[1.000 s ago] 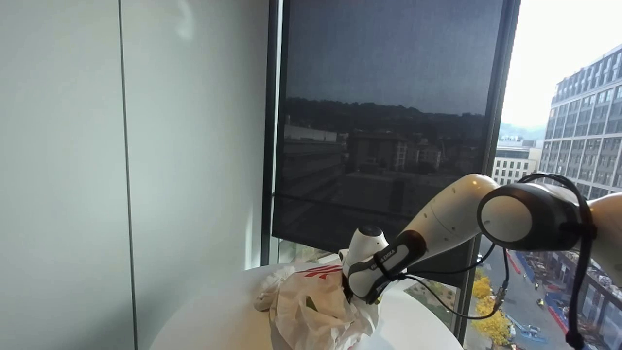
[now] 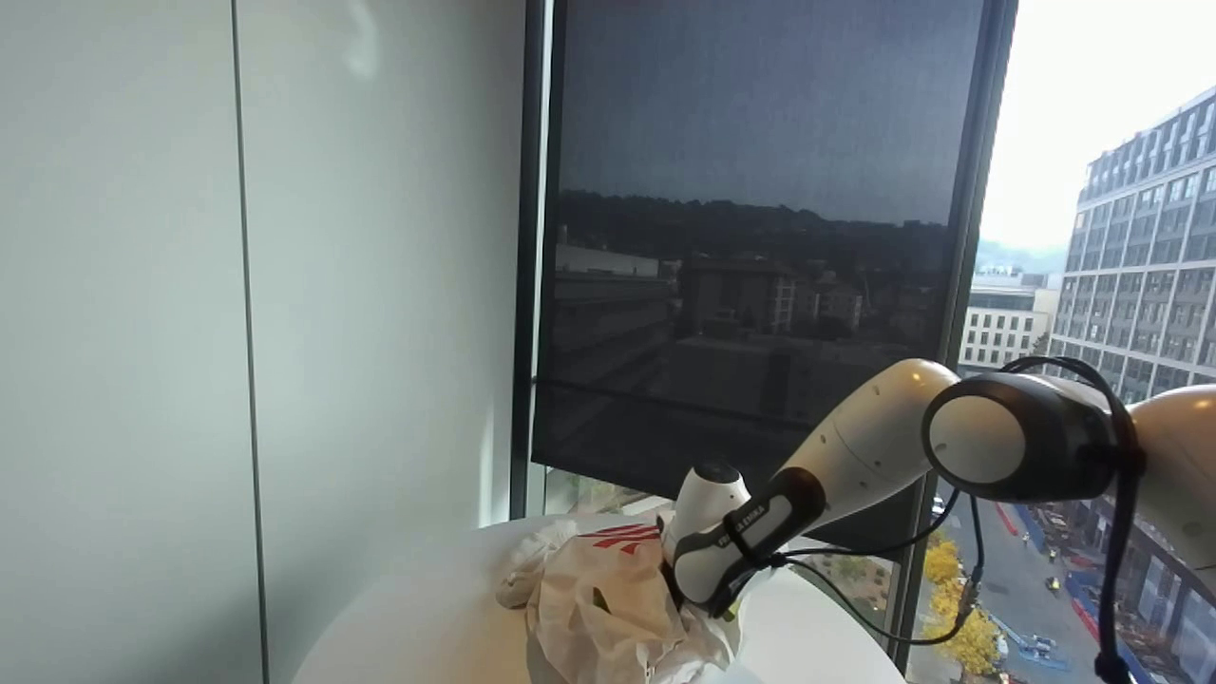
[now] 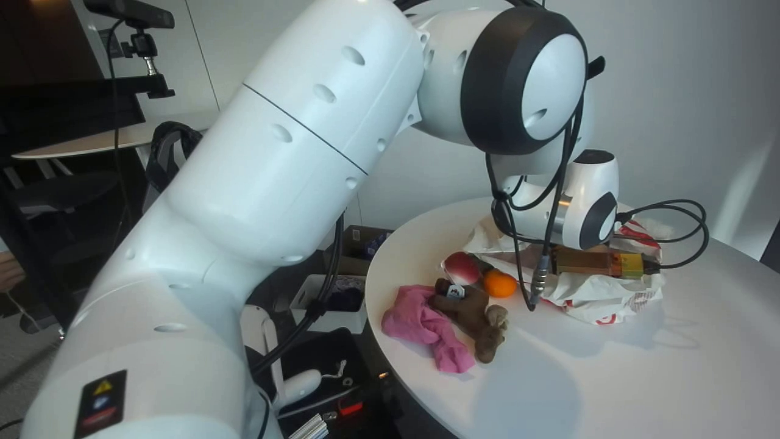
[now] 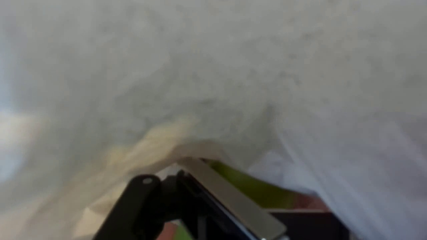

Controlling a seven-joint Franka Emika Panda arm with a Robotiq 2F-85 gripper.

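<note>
A crumpled white plastic bag with red print lies on the round table; its white and red-marked edges show beneath the arm's wrist in the second exterior view. My gripper is down inside the bag, its tips hidden from both exterior views. In the wrist view, blurred white plastic fills most of the picture. A green thing with reddish patches beside it lies against the dark gripper parts, too close and blurred to name. Whether the fingers are apart or closed around anything is unclear.
In front of the bag lie an orange, a red and white round thing, a brown plush toy and a pink cloth. Cables loop off the wrist. Much of the white table nearest the camera is bare.
The arm's wrist has come down and slightly left in the first exterior view, deeper into the bag. The bag's folds have shifted, and the green patch on its side shows smaller.
</note>
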